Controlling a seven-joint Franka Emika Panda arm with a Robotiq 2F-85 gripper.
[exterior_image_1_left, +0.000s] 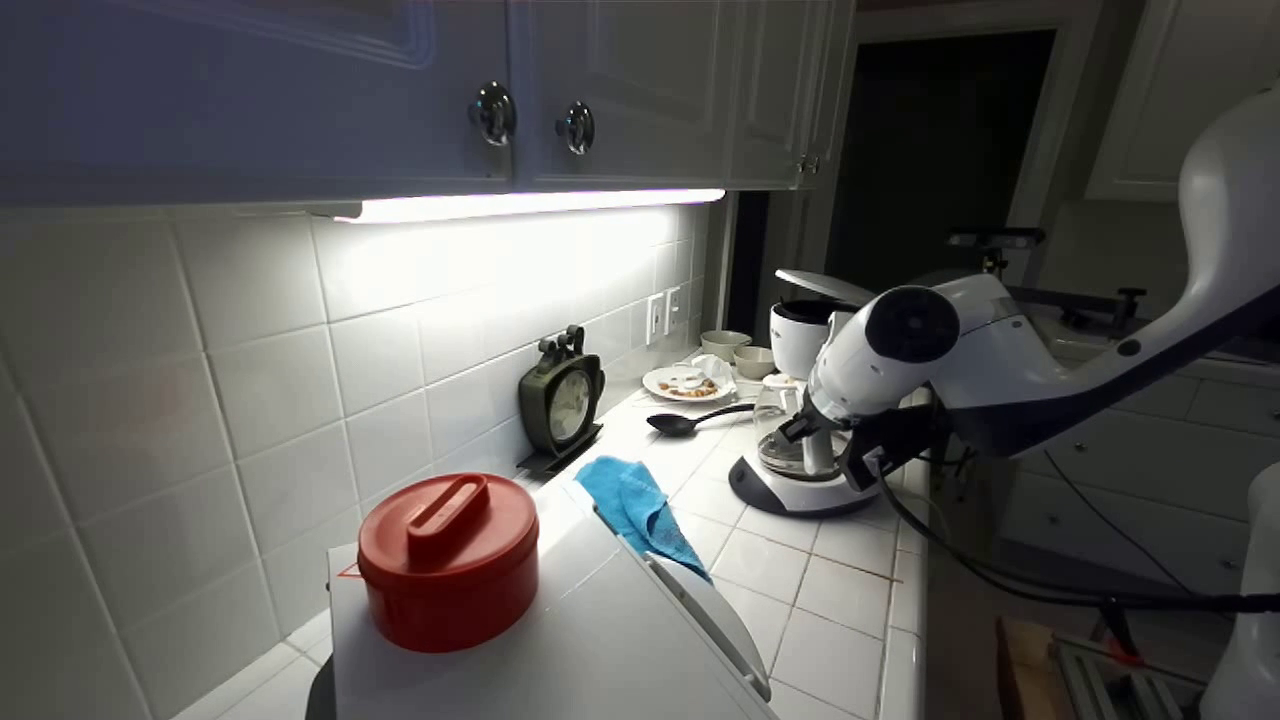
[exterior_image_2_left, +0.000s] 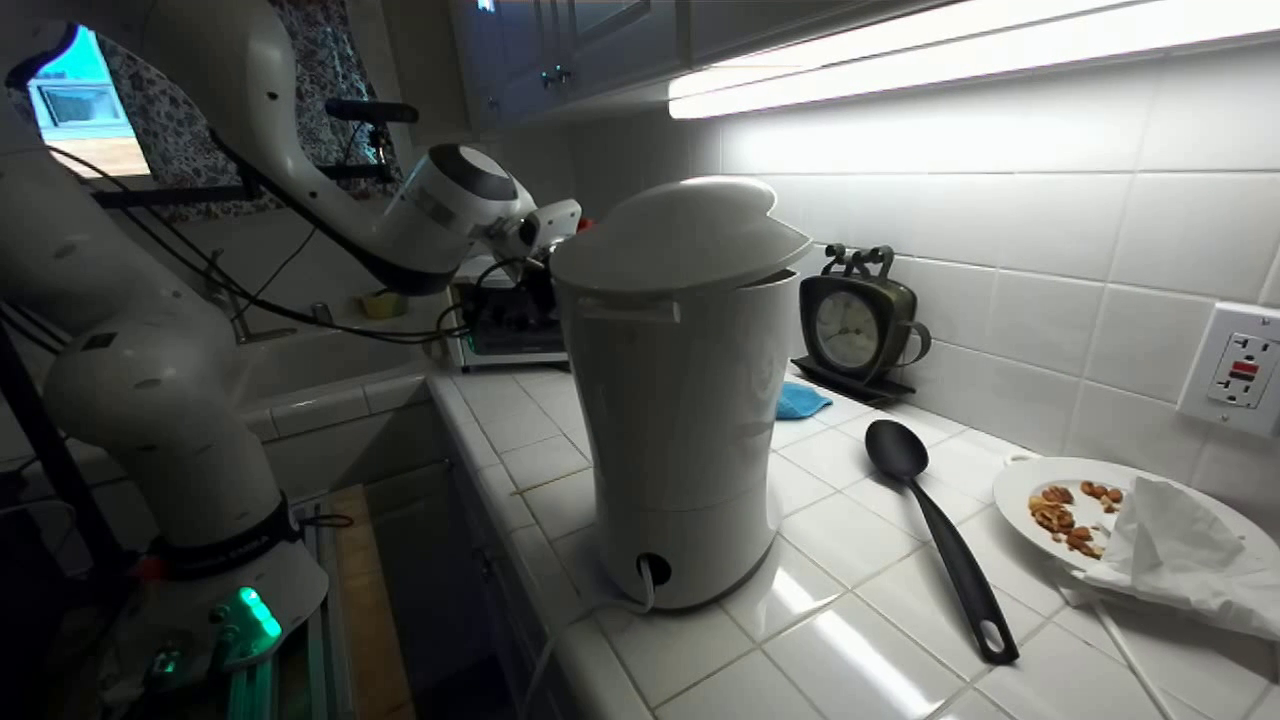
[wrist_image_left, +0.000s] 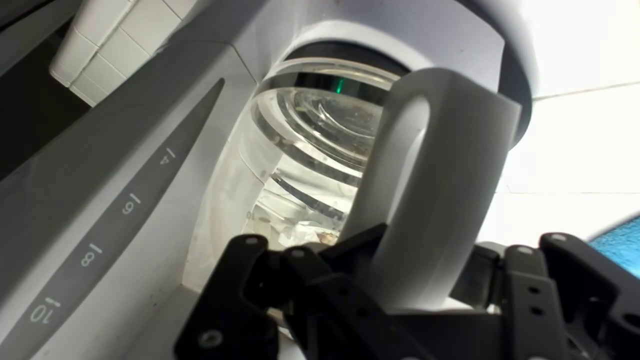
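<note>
In the wrist view, my gripper is shut on the upright handle of a glass carafe, one black finger on each side. The carafe sits inside the white coffee maker, above its base, and looks empty. Marks from 4 to 10 run along the machine's side. Its top lid is raised. From exterior view 2 the machine hides the carafe and most of my gripper.
A black spoon and a plate of nuts with crumpled paper lie nearby. A blue cloth, a scale clock and a red lidded pot stand farther along. Bare tiles extend towards the counter's edge.
</note>
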